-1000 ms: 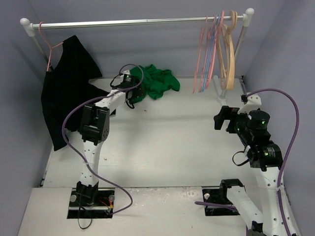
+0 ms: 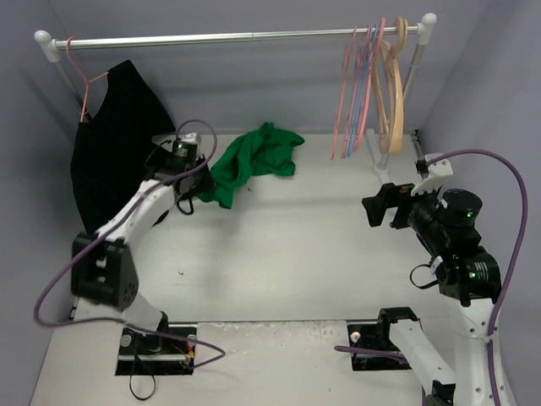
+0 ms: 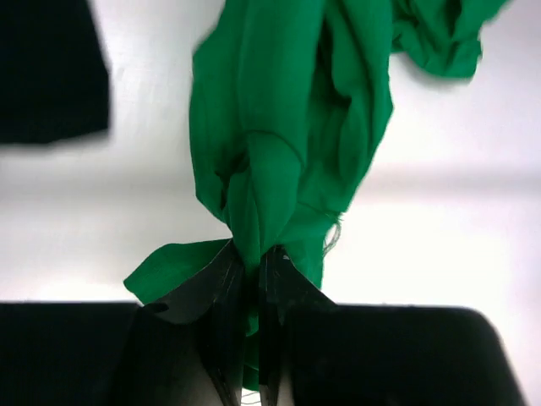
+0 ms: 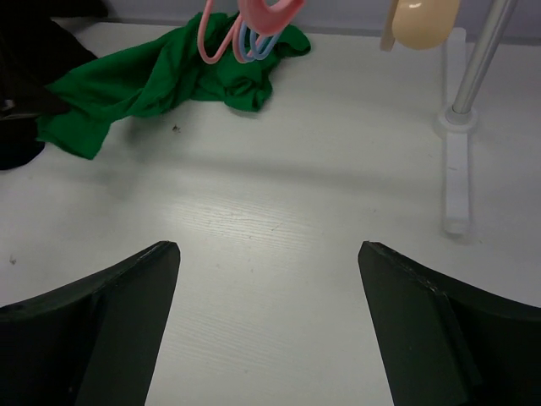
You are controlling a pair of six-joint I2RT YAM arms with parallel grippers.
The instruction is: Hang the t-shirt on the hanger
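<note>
A crumpled green t-shirt (image 2: 258, 155) lies at the back of the table, stretched out toward the left. My left gripper (image 2: 201, 182) is shut on its near left end; in the left wrist view, bunched green cloth (image 3: 275, 178) runs between the closed fingertips. My right gripper (image 2: 382, 205) hangs over the right side of the table, well apart from the shirt. Its fingers (image 4: 127, 317) stand wide apart in the right wrist view with only bare table between them. Several pink, blue and wooden hangers (image 2: 372, 93) hang at the rail's right end.
A black garment (image 2: 118, 144) hangs on a pink hanger at the rail's left end, close beside my left arm. The white rail (image 2: 228, 39) spans the back. The table's middle (image 2: 279, 245) is clear.
My left arm has swung left and toward the front, drawing the near end of the green shirt with it. The right arm has shifted only slightly.
</note>
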